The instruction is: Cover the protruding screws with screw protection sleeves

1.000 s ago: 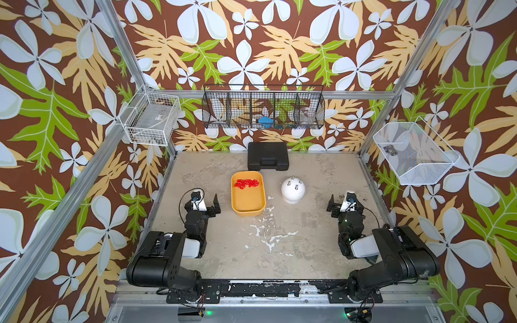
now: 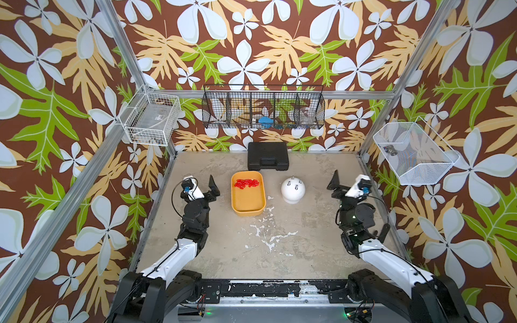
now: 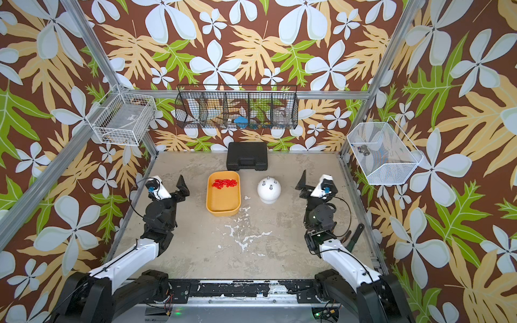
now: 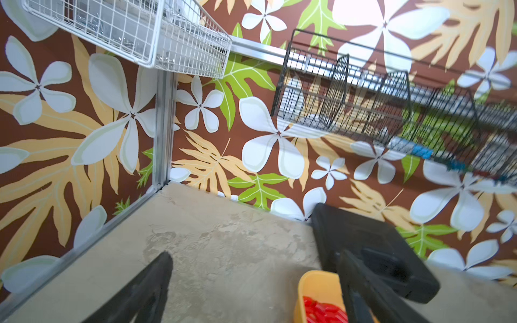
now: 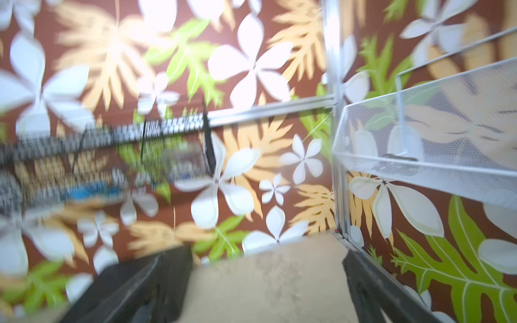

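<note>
Red sleeves (image 2: 246,183) lie heaped in the back part of an orange tray (image 2: 248,202) at the centre-left. Right of it stands a white dome (image 2: 293,192) with several upright screws on top. My left gripper (image 2: 201,185) is raised left of the tray; in the left wrist view its fingers are open with nothing between them, the tray's corner (image 4: 304,280) beyond. My right gripper (image 2: 342,183) is raised right of the dome, open and empty; the dome is out of its wrist view.
A black case (image 2: 268,150) lies behind the tray. Wire baskets (image 2: 152,129) hang on the left, back and right walls above the table. The front middle of the table is clear apart from white flakes or marks.
Both arms have extended and lifted, carrying the grippers upward and toward the back of the table. The tray, sleeves and dome have not moved.
</note>
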